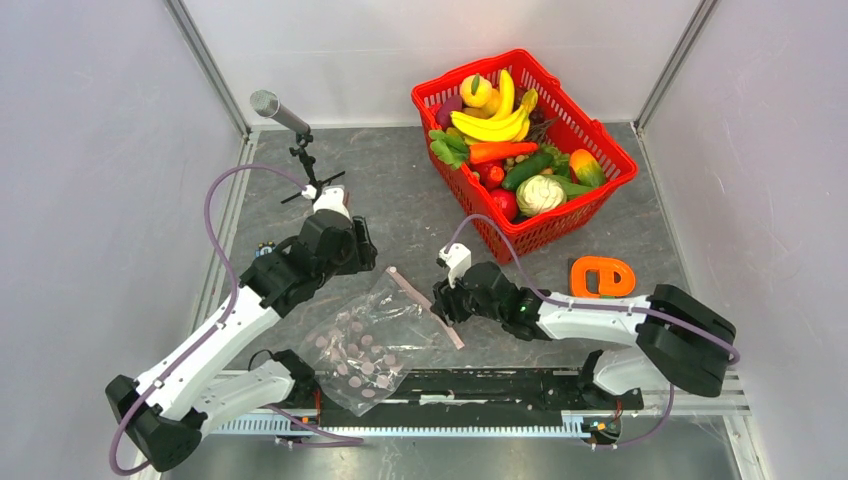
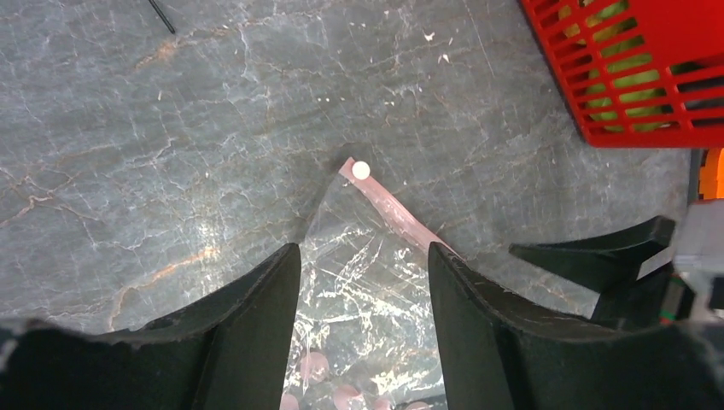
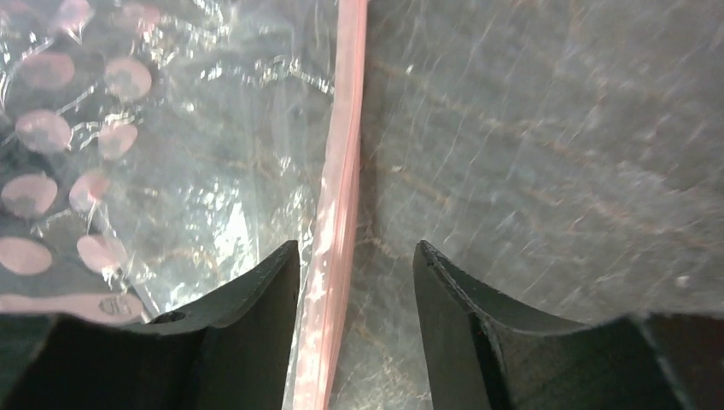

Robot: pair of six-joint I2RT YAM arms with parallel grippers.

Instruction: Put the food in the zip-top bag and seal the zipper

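A clear zip top bag point(image 1: 350, 350) with pink dots and a pink zipper strip point(image 1: 420, 300) lies flat and empty on the grey floor. My left gripper point(image 1: 358, 250) is raised above the bag's top end, open, with nothing between its fingers in the left wrist view. My right gripper point(image 1: 445, 305) is low over the zipper's lower part, open; in the right wrist view the strip point(image 3: 337, 213) runs beside its left fingertip. The food, fruit and vegetables point(image 1: 540, 195), fills a red basket point(image 1: 530, 240) at the back right.
An orange tool point(image 1: 620, 280) lies behind my right arm. A microphone on a black stand point(image 1: 290, 115) stands at the back left. The floor between stand and basket is clear.
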